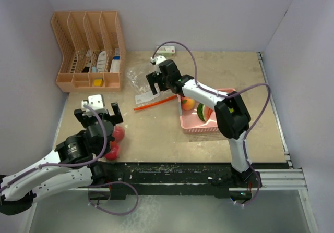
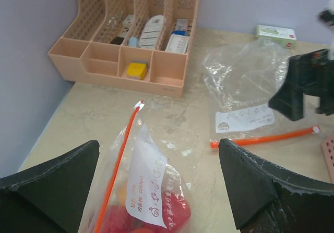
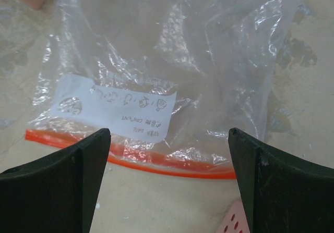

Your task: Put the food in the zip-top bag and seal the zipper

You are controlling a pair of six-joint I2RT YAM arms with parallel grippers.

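A filled zip bag [image 2: 148, 170] with an orange zipper and red fruit inside lies at the front left, partly under the left arm in the top view. Above it, my left gripper is open, its fingers apart on either side. An empty clear bag [image 3: 172, 50] lies flat at the back, its orange zipper [image 2: 266, 138] toward the front. My right gripper hangs open over that zipper side, nothing between its fingers. In the pink basket [image 1: 201, 130] sit a peach [image 1: 188, 103] and a watermelon slice [image 1: 203, 112]; the right arm covers part of it.
A tan divided organizer [image 1: 88, 50] with a yellow block [image 2: 136, 70] stands at the back left. Behind the empty bag is a small green-white box [image 2: 276, 35]. Bare table [image 1: 156, 139] lies between the filled bag and the basket.
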